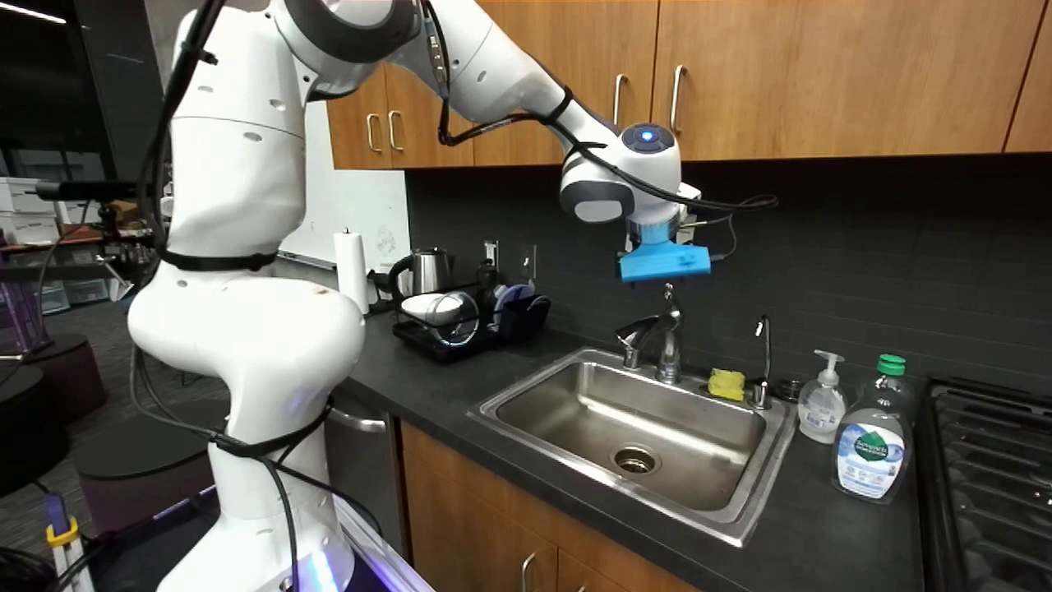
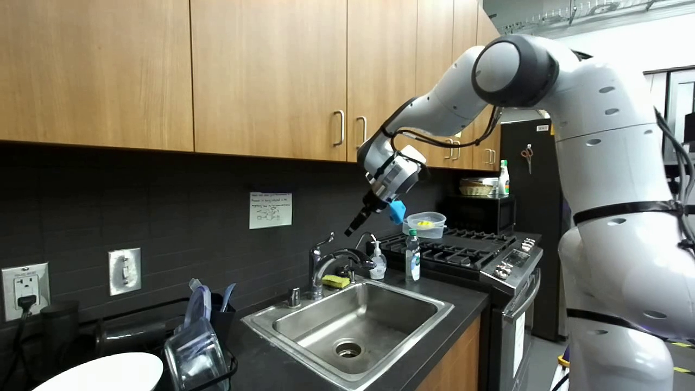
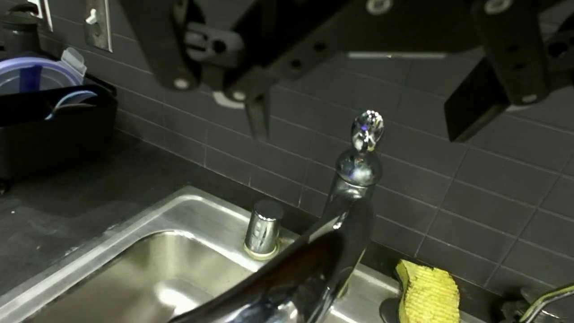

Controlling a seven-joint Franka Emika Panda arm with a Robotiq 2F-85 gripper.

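My gripper is open, its two black fingers spread wide with nothing between them. In the wrist view the faucet's upright handle shows in the gap between the fingers, lower and apart from them as far as I can tell. The chrome faucet stands at the back of the sink. From the other side, the gripper points down toward the wall, above and near the faucet. Exterior view 1 hides the fingers behind the blue mount.
A yellow sponge and a thin second tap are right of the faucet. Farther right stand a soap pump, a dish soap bottle and the stove. A loaded dish rack occupies the left; cabinets hang above.
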